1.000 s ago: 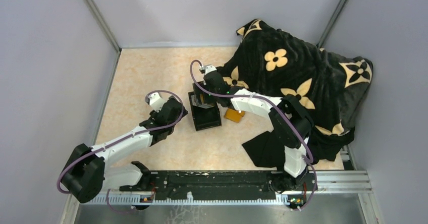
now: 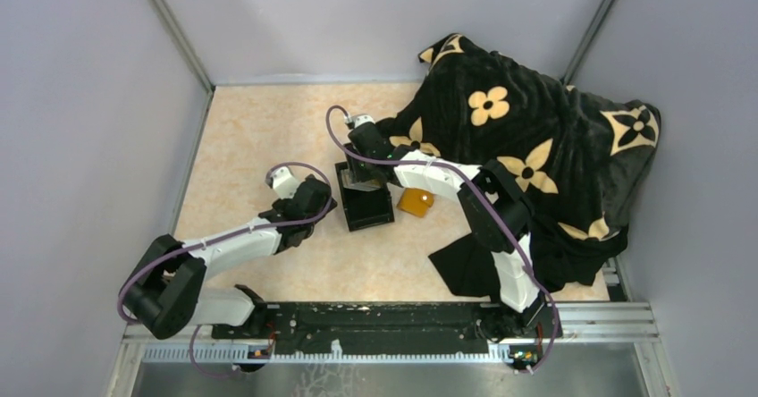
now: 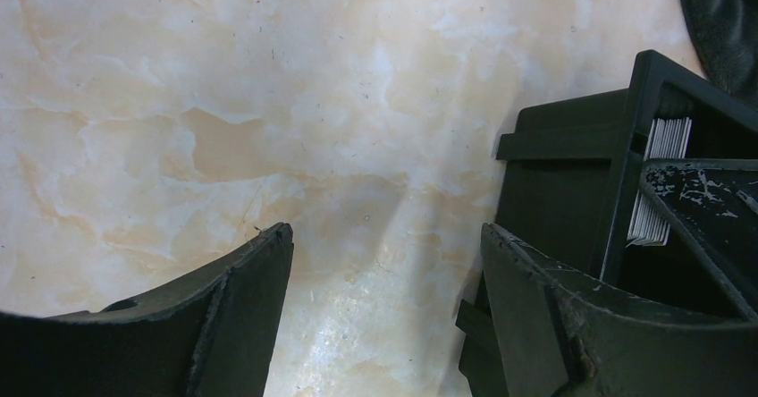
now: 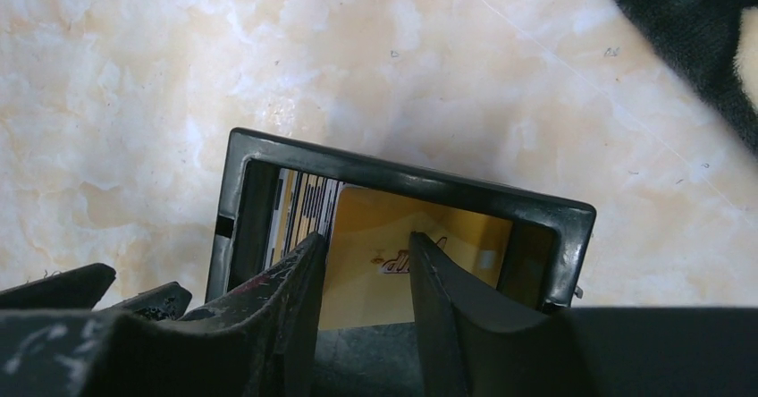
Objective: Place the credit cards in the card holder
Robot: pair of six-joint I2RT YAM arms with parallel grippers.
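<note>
The black card holder lies at the middle of the table. Inside its far end, a gold card lies face up beside several upright cards, seen edge-on. Above that end, my right gripper has its fingers apart over the gold card, one fingertip at the card's left edge; nothing shows clamped between them. Another gold card rests on the table to the right of the holder. Left of the holder, my left gripper is open over bare table, its right finger close to the holder's side wall.
A black blanket with tan flowers is heaped at the right and back right. A flat black cloth spreads at the front right. Table at the left and front middle is free.
My right gripper has moved slightly left over the holder's far end. My left gripper has come a little to the right, nearer the holder, which has shifted very slightly right.
</note>
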